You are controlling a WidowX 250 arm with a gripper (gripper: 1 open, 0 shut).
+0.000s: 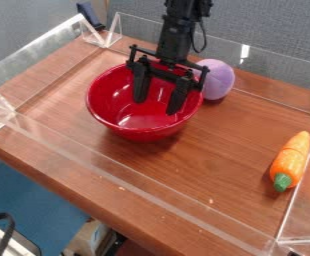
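Observation:
My black gripper (163, 88) hangs over a red bowl (131, 120) in the upper middle of the table, its fingers spread apart and pointing down into the bowl. I see nothing clearly held between them. A purple round object (217, 78) sits just behind the bowl to the right. An orange carrot (290, 157) with a green tip lies at the right side of the table.
The wooden table (118, 195) is clear in the front and at the left. Clear plastic guards line its edges. A blue item (88, 14) is at the far back left, beyond the table.

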